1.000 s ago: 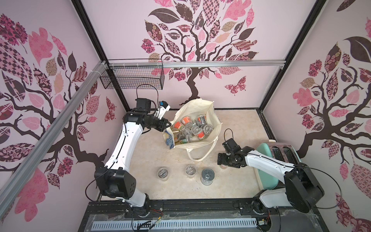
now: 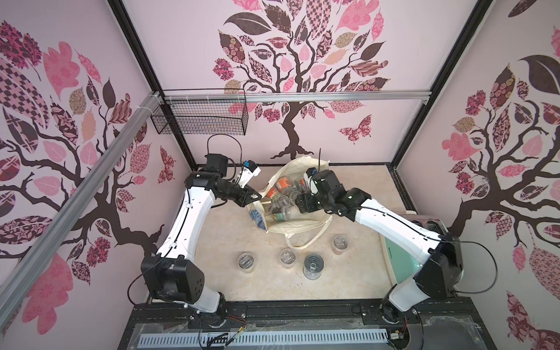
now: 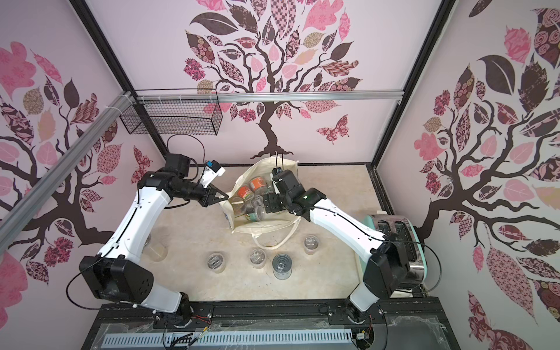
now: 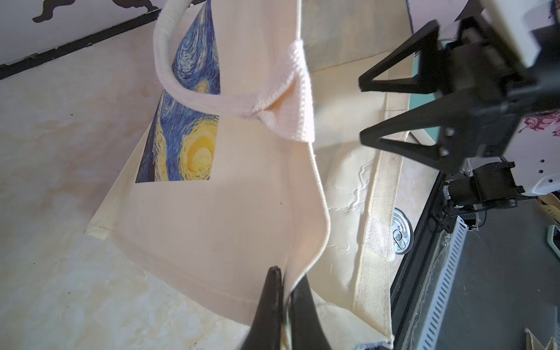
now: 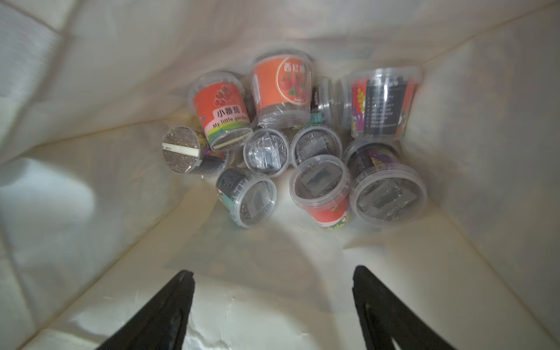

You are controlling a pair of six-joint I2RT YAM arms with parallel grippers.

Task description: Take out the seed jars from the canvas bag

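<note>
The cream canvas bag (image 2: 300, 224) stands open at the middle of the table, several seed jars (image 5: 280, 84) inside, some with red labels. My left gripper is shut at the bag's left rim, which runs up to its fingertips. My right gripper is open over the bag's inside, above the jars, with nothing between its fingers. In the top views the right arm hides part of the bag's contents.
Several jars (image 2: 246, 261) and a grey-lidded can (image 2: 313, 265) stand on the front of the table (image 2: 274, 285). A mint toaster (image 3: 395, 245) is at the right. A wire basket (image 2: 198, 116) hangs at the back left.
My right gripper has risen from beside a jar on the right of the table and moved left over the bag. The left gripper and bag have shifted slightly.
</note>
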